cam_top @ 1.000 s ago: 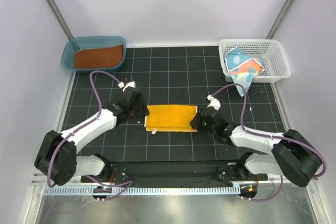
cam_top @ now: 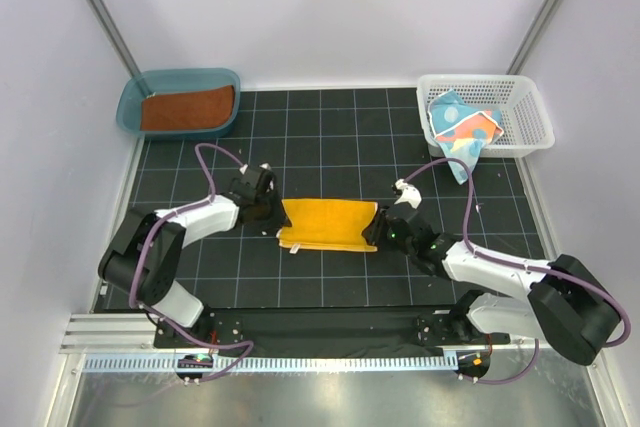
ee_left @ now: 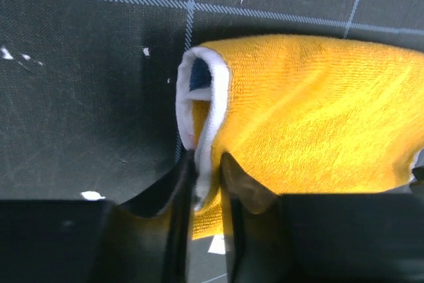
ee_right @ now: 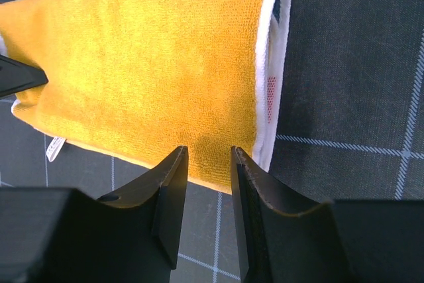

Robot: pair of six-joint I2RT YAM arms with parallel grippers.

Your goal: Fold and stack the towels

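The yellow towel [cam_top: 330,222] lies folded into a rectangle in the middle of the dark mat, its white-edged layers showing at both short ends. At its left end, my left gripper has its fingers close together on the folded edge, and the white hem runs between them. My right gripper is at the near right corner, fingers apart, with yellow cloth visible in the gap. A white tag [ee_right: 54,148] sticks out from the towel's near side. Whether the right fingertips touch the cloth cannot be told.
A blue-green bin [cam_top: 128,112] at the back left holds a folded brown towel [cam_top: 187,110]. At the back right, a white basket [cam_top: 530,122] holds a patterned cloth [cam_top: 465,127] that hangs over its front rim. The mat [cam_top: 325,142] behind the yellow towel is clear.
My left arm has come in from the left, and its gripper has closed in on the towel's left end, which is slightly bunched now. The right gripper has barely moved.
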